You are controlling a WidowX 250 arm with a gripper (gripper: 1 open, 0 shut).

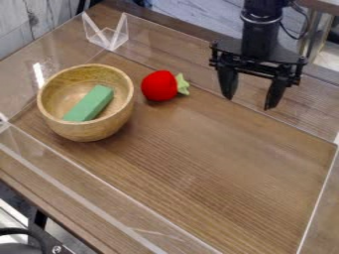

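Note:
My black gripper (pixel 253 71) hangs over the back right of the wooden table, its two fingers spread apart and nothing seen between them. To its left lies a red object with a small green leafy top (pixel 162 86). A wooden bowl (pixel 58 91) stands at the left with a green block (pixel 89 105) inside it.
A clear wire or plastic holder (pixel 103 32) sits at the back left. The middle and front of the table (pixel 199 184) are bare. A dark curved part shows at the bottom left corner of the view.

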